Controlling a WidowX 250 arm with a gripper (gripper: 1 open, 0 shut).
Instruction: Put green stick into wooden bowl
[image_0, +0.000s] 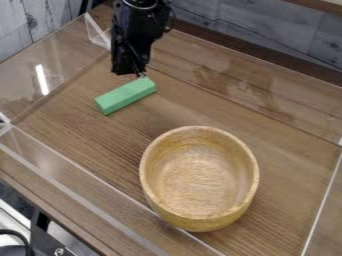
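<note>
A green stick (127, 96), short and block-like, lies slantwise on the wooden surface left of centre. The wooden bowl (201, 222), round and pale, stands empty at the lower middle. My dark gripper (126, 68) is just behind the stick in the picture, pointing down, its tips apart from the stick as seen here. Its fingers are dark and small, so how far they are spread does not show clearly. No object shows between them.
Bare wooden surface (261, 90) extends to the right and behind the bowl. Clear plastic side pieces (34, 70) run along the left. Black cables (20, 238) lie at the lower left corner.
</note>
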